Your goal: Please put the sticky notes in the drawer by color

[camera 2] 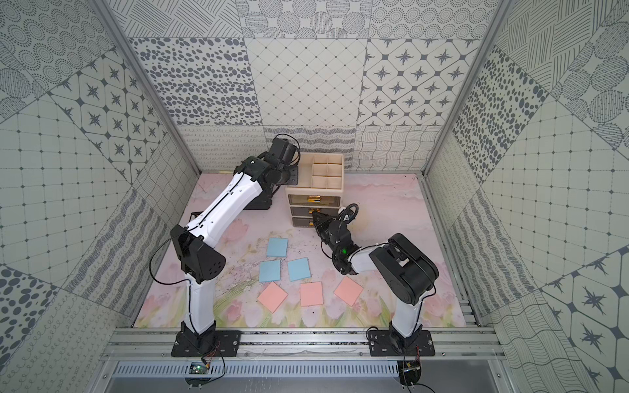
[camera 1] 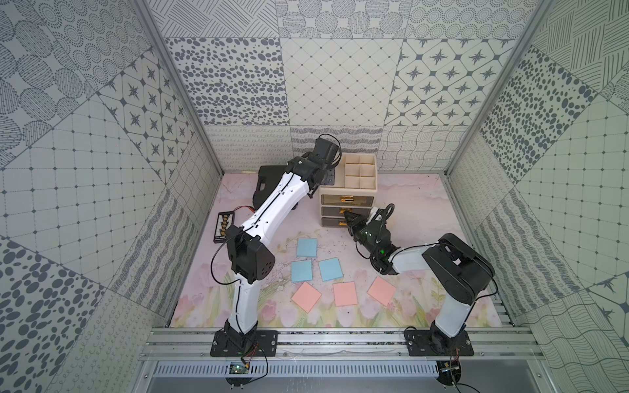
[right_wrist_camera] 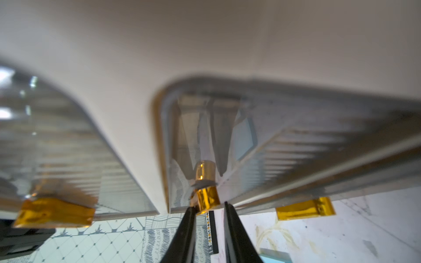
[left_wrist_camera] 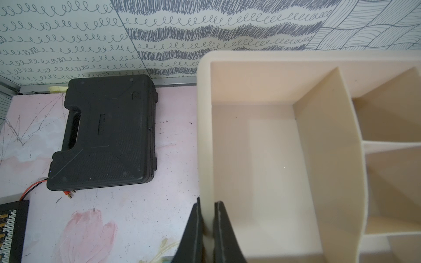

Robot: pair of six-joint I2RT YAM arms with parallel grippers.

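Observation:
Three blue sticky notes and three pink ones lie flat in front of the beige drawer cabinet. My left gripper is shut on the cabinet's left top rim, one finger on either side of the wall. At the cabinet's front, my right gripper stands part open. Its fingertips flank the lower end of the middle drawer's gold handle, with a gap between them; whether they touch it, I cannot tell. The top drawer's handle and the bottom one's handle show on either side. All drawers look closed.
Behind my left arm lies a black case, with a black tray of small parts at the far left. The cabinet's top has open compartments. Table space right of the cabinet is clear.

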